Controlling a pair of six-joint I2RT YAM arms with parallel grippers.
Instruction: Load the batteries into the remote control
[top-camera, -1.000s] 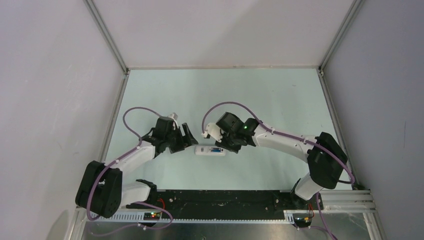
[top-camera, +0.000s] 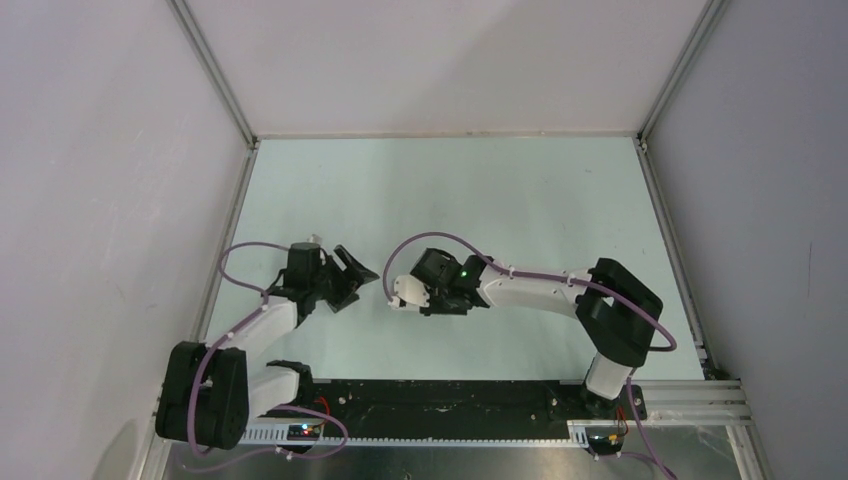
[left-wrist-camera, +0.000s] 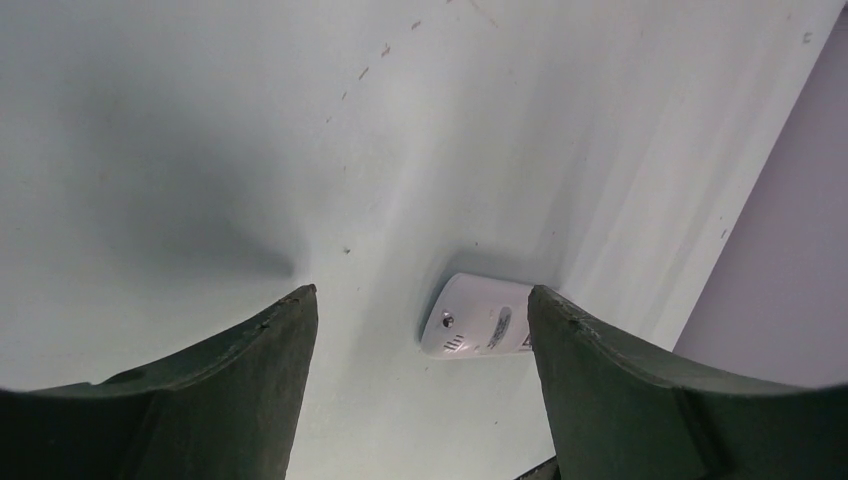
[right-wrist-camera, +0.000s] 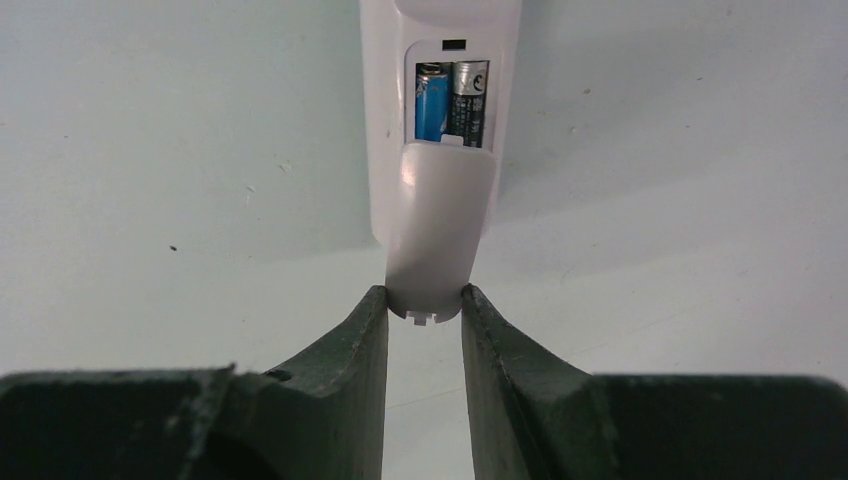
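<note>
The white remote (right-wrist-camera: 385, 130) lies on the table in the right wrist view, two batteries in its open compartment, a blue one (right-wrist-camera: 431, 105) and a silver-black one (right-wrist-camera: 468, 100). My right gripper is shut on the white battery cover (right-wrist-camera: 440, 220), held over the compartment's near end. In the top view the right arm mostly hides the remote. My left gripper stands open to the left of it; in its wrist view a white piece with markings (left-wrist-camera: 480, 315) lies beyond the fingers, partly hidden by one.
The pale tabletop (top-camera: 450, 180) is clear behind both arms. Walls and metal rails border it on the sides and back.
My right gripper has moved left with the cover, over the remote, which is now mostly hidden from above. My left gripper has drawn back to the left, away from the remote.
</note>
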